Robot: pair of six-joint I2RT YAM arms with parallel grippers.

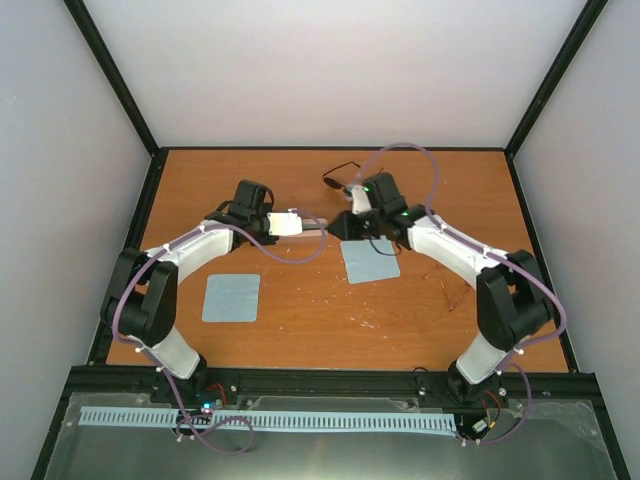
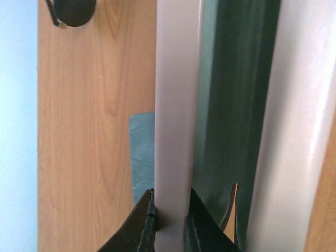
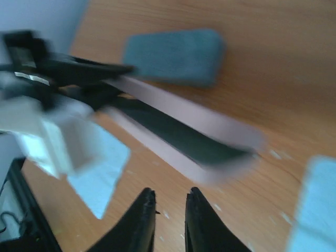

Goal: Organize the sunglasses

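An open glasses case [image 3: 194, 121], pink outside with dark lining, is held by my left gripper, which is shut on its wall; it fills much of the left wrist view and is blurred in the right wrist view. My right gripper hangs part open near the case's right end, nothing seen between its fingers. Black sunglasses [image 1: 334, 182] lie at the back of the table, partly hidden behind the right arm in the top view.
A pale cloth [image 1: 231, 298] lies front left, another [image 1: 369, 265] centre right. Reddish clear glasses [image 1: 455, 298] lie at the right beside the arm. The front middle of the table is clear.
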